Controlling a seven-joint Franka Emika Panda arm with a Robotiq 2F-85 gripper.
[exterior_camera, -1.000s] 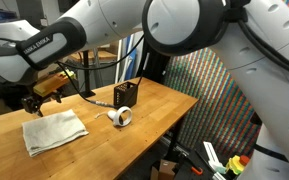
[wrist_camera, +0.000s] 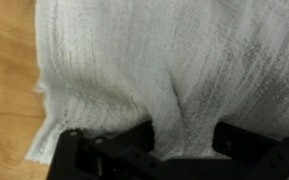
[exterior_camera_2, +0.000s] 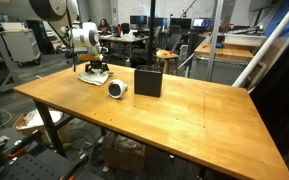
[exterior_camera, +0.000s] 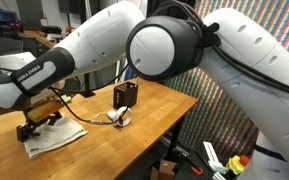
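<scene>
A white cloth [exterior_camera: 69,131] lies flat on the wooden table, at the left in the first exterior view. It is farther back in the second exterior view, as a pale cloth [exterior_camera_2: 96,79] under the arm. My gripper [exterior_camera: 39,126] is down at the cloth, pointing at its surface. From the wrist, the ribbed cloth [wrist_camera: 94,60] fills most of the view. The dark fingers of the gripper stand apart, with a raised fold of cloth between them. Whether the fingertips press into the cloth is hard to tell.
A white round object [exterior_camera: 122,118] and a black rack-like box [exterior_camera: 125,95] stand to the cloth's right. Bare table [exterior_camera_2: 214,110] stretches beyond the box. A cable hangs along the arm near the white object.
The arm has come down from above the back of the cloth onto it. The cloth's right part has stayed in place.
</scene>
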